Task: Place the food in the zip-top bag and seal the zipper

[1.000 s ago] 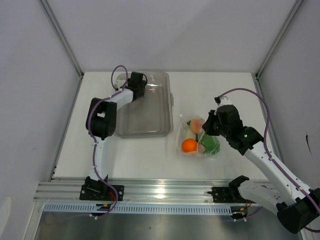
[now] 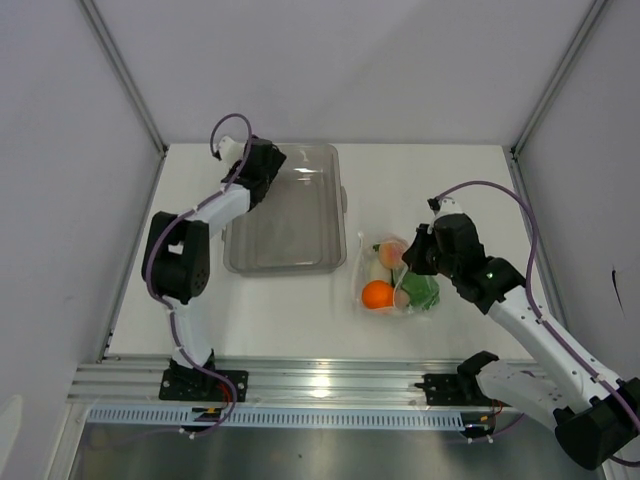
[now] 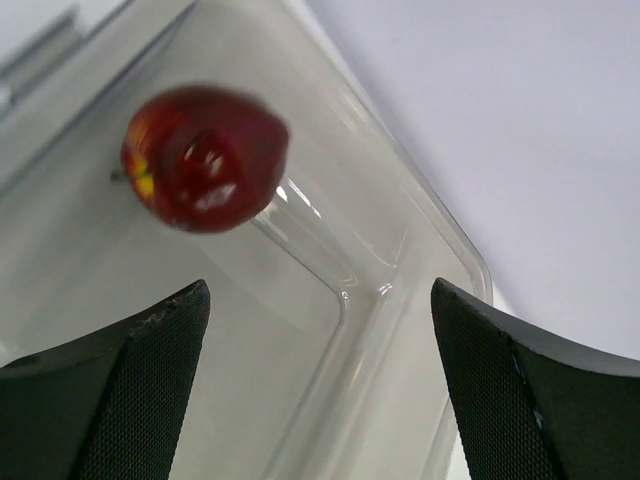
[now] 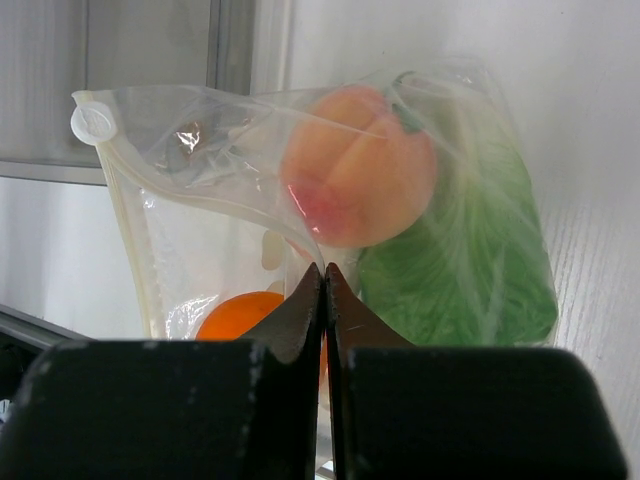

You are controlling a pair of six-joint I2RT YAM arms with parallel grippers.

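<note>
A clear zip top bag (image 4: 170,220) lies on the table with a peach (image 4: 365,170), an orange (image 4: 235,315) and leafy greens (image 4: 460,240) inside. My right gripper is shut at the bag's opening edge, with the thin film at its fingertips. Over the far left corner of the grey bin hangs my left gripper, its fingers apart and nothing between them. In the left wrist view a dark red fruit (image 3: 205,158) sits in the bin, beyond the fingertips and off to the upper left. From above, the left arm hides this fruit.
The grey bin (image 2: 285,268) stands at the back left, its raised walls around the left gripper. Bare table (image 2: 250,320) lies in front of it, and clear table is also behind the bag. Walls close in the sides and back.
My left arm has shifted left and slightly toward the front over the bin's far corner. The right arm and the bag have stayed nearly still.
</note>
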